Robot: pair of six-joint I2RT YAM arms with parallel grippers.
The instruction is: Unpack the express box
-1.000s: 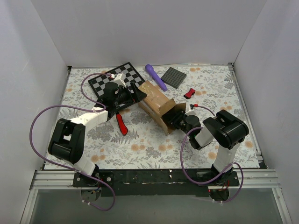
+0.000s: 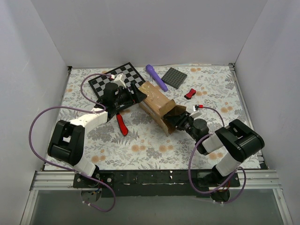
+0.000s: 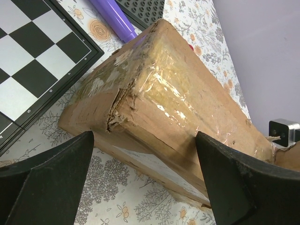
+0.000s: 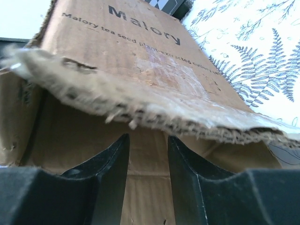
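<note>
The cardboard box (image 2: 157,99) lies aslant mid-table, its taped end (image 3: 173,79) to the upper left and its open end with raised flaps to the lower right. At the taped end, my left gripper has its fingers spread wide across the box's corner; whether they touch it cannot be seen. My right gripper is at the open mouth, fingers a little apart and nothing between them. Above its fingertips runs a torn flap edge (image 4: 154,110). The bare brown interior (image 4: 89,136) shows behind the fingers; deeper contents are hidden.
Behind the box lie a purple rod (image 2: 156,78) and a dark grey studded pad (image 2: 174,78). A checkered board (image 2: 101,86) lies at the left, a red tool (image 2: 122,124) before it. A small red item (image 2: 190,93) sits right. The front table is clear.
My right arm has drawn back rightward from deeper in the mouth. The left arm and the box look unmoved.
</note>
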